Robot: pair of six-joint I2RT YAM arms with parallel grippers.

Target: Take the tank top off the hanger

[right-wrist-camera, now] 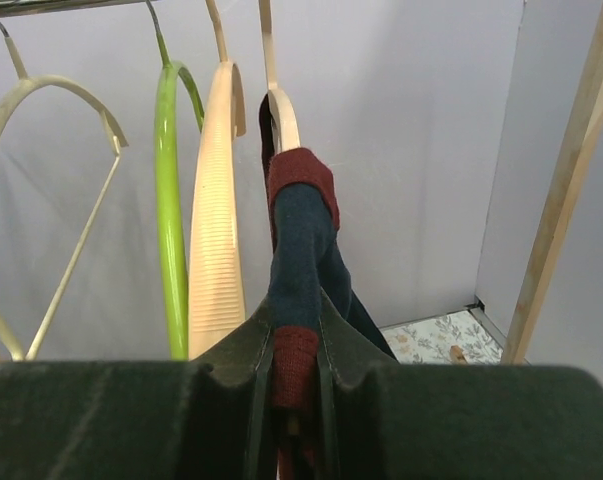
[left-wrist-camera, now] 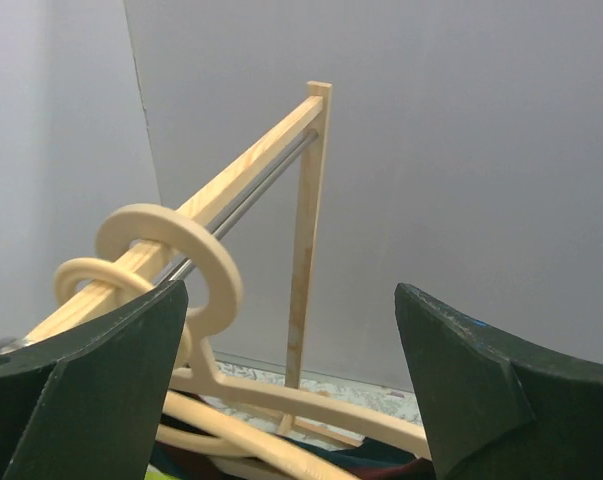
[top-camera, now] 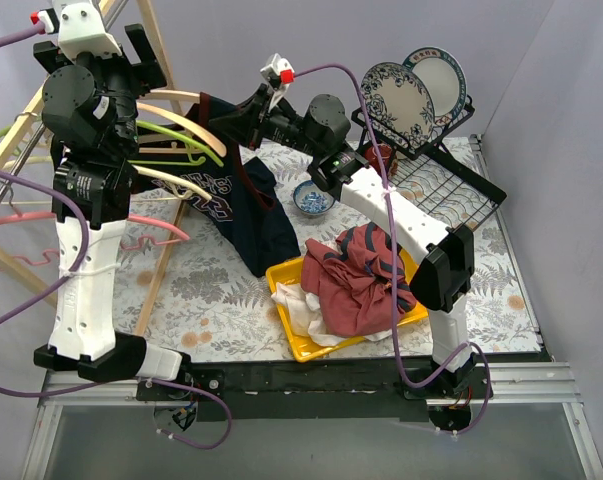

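The dark navy tank top [top-camera: 266, 230] with maroon trim hangs on the rack, its lower part draped over the table. In the right wrist view a strap [right-wrist-camera: 303, 225] runs over the end of a pale wooden hanger [right-wrist-camera: 282, 118]. My right gripper is shut on that strap, pinching its maroon edge. In the left wrist view my left gripper stands open, its two fingers wide apart. Thick wooden hanger hooks [left-wrist-camera: 221, 280] show at the left finger, over the rail; whether they touch it I cannot tell. Dark cloth shows low between the fingers.
Neighbouring hangers crowd the rack: a green one [right-wrist-camera: 170, 210], another wooden one [right-wrist-camera: 216, 200] and a pink one [top-camera: 161, 225]. A yellow basket [top-camera: 303, 348] with red and white cloth stands mid-table. A dish rack [top-camera: 446, 190] is at the right.
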